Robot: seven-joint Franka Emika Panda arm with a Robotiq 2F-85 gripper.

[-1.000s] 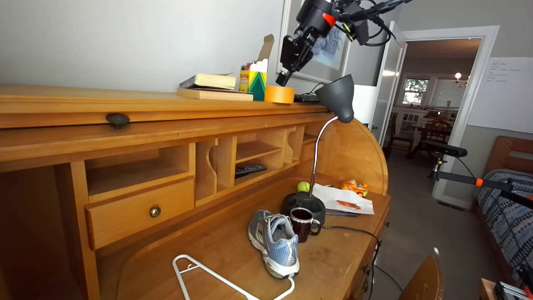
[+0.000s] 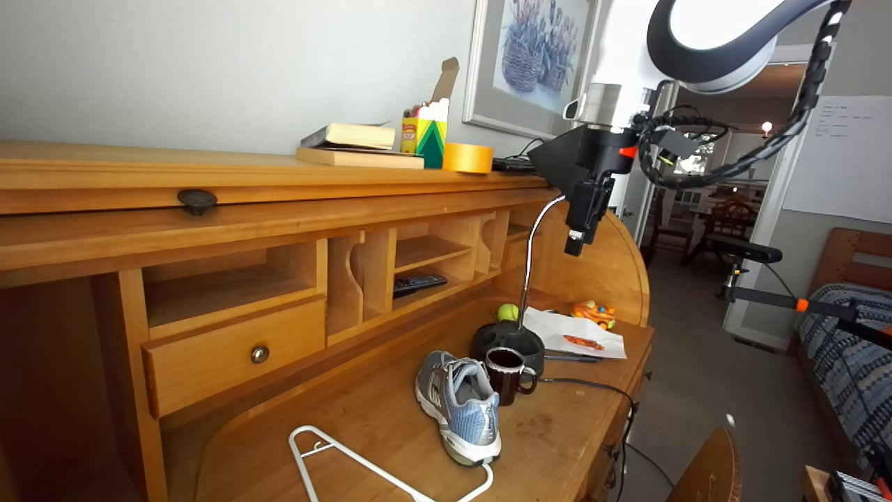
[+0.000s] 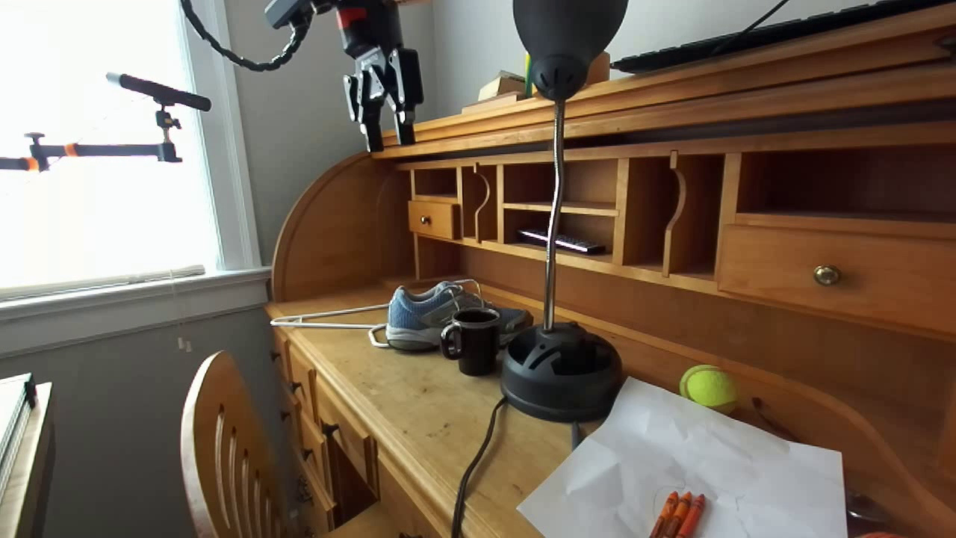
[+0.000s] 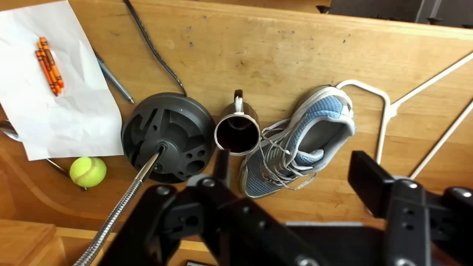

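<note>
My gripper [image 3: 391,145] hangs in the air above the desk, fingers pointing down and apart, with nothing between them. In the wrist view one finger [image 4: 371,177] is at the right and the other at centre-left. Far below them lies a blue-grey running shoe [image 4: 328,106] with loose laces. Touching or close to its toe stands a dark mug [image 4: 238,133], upright and hollow to view. Beside the mug is the black round base of a desk lamp [image 3: 560,372]. A white hanger [image 2: 359,460] lies partly by or under the shoe's heel.
A thin metal lamp neck [image 3: 553,215] rises to a dark shade [image 3: 570,36] near my gripper. White paper [image 3: 681,457] with orange crayons [image 4: 49,66], and a tennis ball [image 4: 88,172], lie past the lamp. Orange tape [image 2: 467,158] and books [image 2: 359,157] sit on the top shelf. The desk's front strip is clear.
My gripper has come down and to the right in exterior view 1, from above the orange tape to in front of the lamp shade. It now points straight down. The desk objects are unmoved.
</note>
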